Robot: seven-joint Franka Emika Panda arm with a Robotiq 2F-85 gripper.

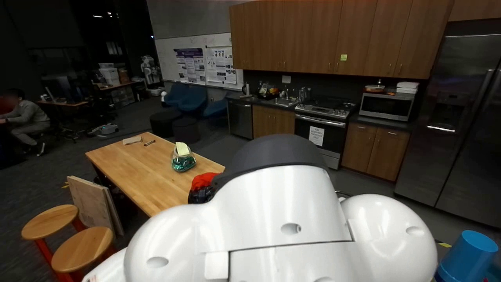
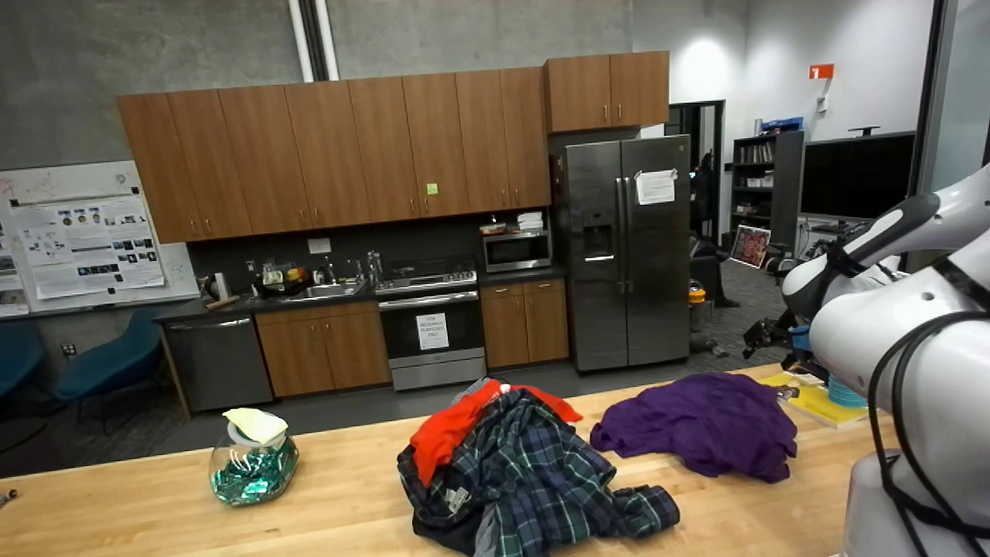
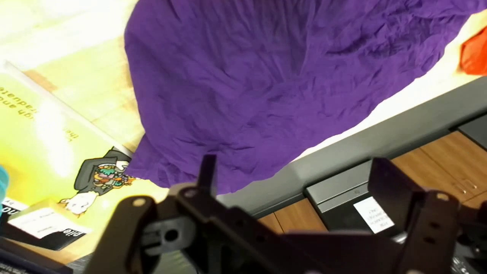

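A crumpled purple cloth (image 2: 701,425) lies on the right part of the wooden table, and it fills much of the wrist view (image 3: 255,91). My gripper is open, its two dark fingers wide apart with nothing between them. In the wrist view the left fingertip (image 3: 208,171) overlaps the cloth's edge, while the right one (image 3: 383,176) appears against the floor and oven beyond the table. In exterior view 2 the gripper (image 2: 749,340) is at the right, above the table's far edge and apart from the cloth. The arm hides the gripper in exterior view 1.
A heap of plaid and red clothes (image 2: 547,455) sits left of the purple cloth. Farther left is a glass bowl (image 2: 252,469) with green filling. A yellow book (image 2: 826,404) and a blue cup (image 1: 469,253) are at the right. Bare table separates bowl and heap.
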